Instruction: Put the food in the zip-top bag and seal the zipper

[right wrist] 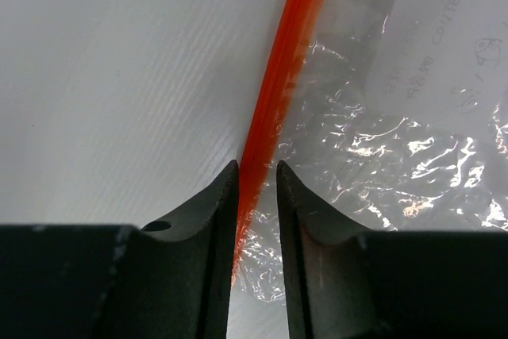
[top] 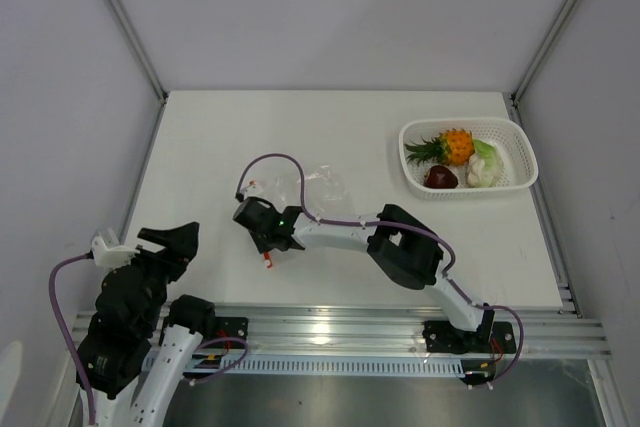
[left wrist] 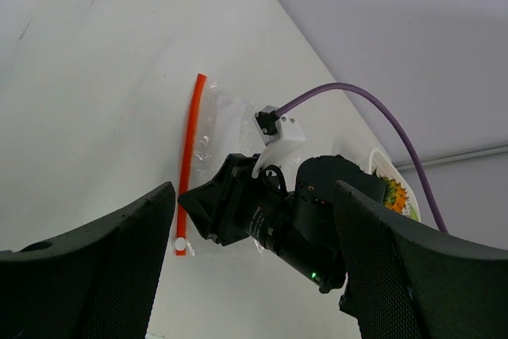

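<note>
The clear zip bag [right wrist: 413,164] lies flat on the white table, its orange zipper edge [right wrist: 270,109] running lengthwise along its left side. My right gripper is over that edge, fingertips a small gap apart, one at the orange strip and the other over clear plastic; whether they touch it I cannot tell. My left gripper stands open at the front left, apart from the bag. The food sits in a white basket [top: 408,176]: a pineapple [top: 457,147], a dark red fruit [top: 440,177] and a pale leafy vegetable [top: 483,165].
The table [top: 220,127] is mostly bare at the back and left. The basket is at the right rear. Walls and metal rails surround the table, with a rail along the front edge.
</note>
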